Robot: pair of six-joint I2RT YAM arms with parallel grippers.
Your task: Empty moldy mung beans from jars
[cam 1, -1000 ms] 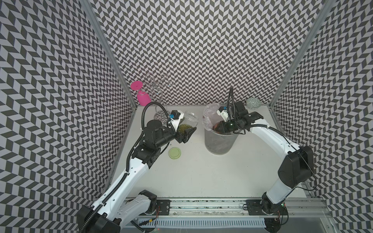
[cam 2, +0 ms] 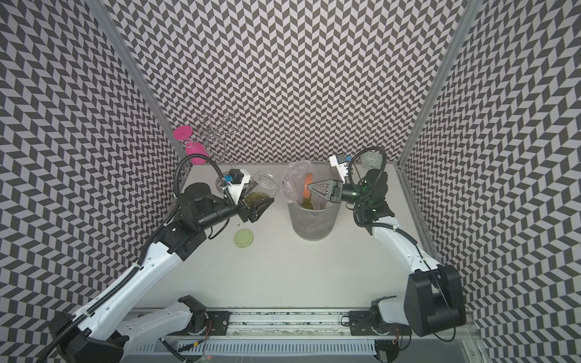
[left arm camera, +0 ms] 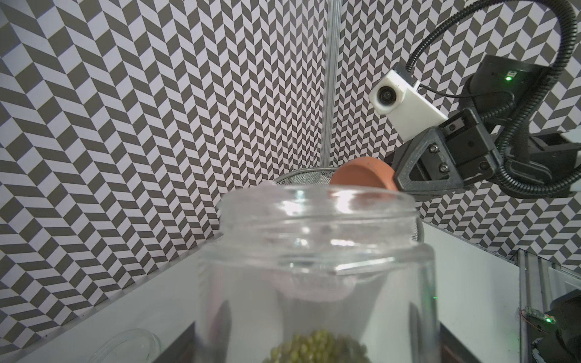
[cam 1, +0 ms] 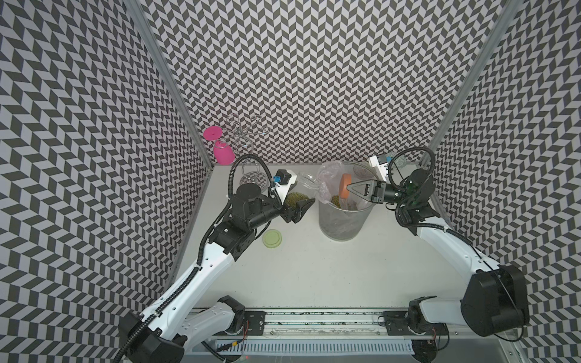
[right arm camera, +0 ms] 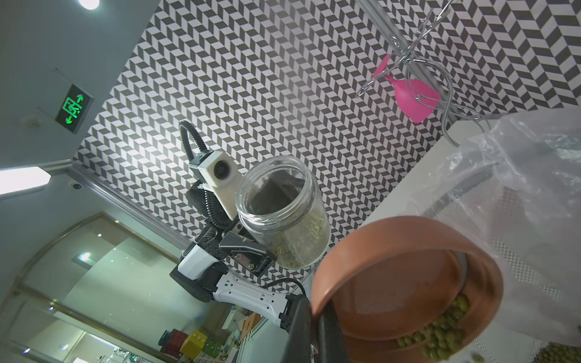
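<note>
My left gripper (cam 1: 300, 210) is shut on a clear glass jar (left arm camera: 317, 290), which leans a little, its open mouth towards the bin's left side. Green mung beans (left arm camera: 317, 348) lie in its lower part. Over the mesh bin (cam 1: 340, 225), my right gripper (cam 2: 311, 187) pinches the wall of a terracotta-orange cup (right arm camera: 417, 233). The cup is tipped on its side, and a few beans (right arm camera: 444, 326) cling along its inner lower edge. Deeper in the bin, more beans (right arm camera: 556, 352) show. A green lid (cam 1: 272, 238) lies flat on the table.
A crumpled clear bag (right arm camera: 526, 175) lines the bin's left rim, close to the jar. At the back left stands a wire rack (cam 1: 245, 136) with a pink goblet (cam 1: 224, 153). A patterned glass bowl (cam 2: 371, 159) sits back right. The front table is clear.
My right gripper has risen from inside the bin with the cup, now held higher near the rim. The left gripper has shifted the jar slightly rightwards, closer to the bin.
</note>
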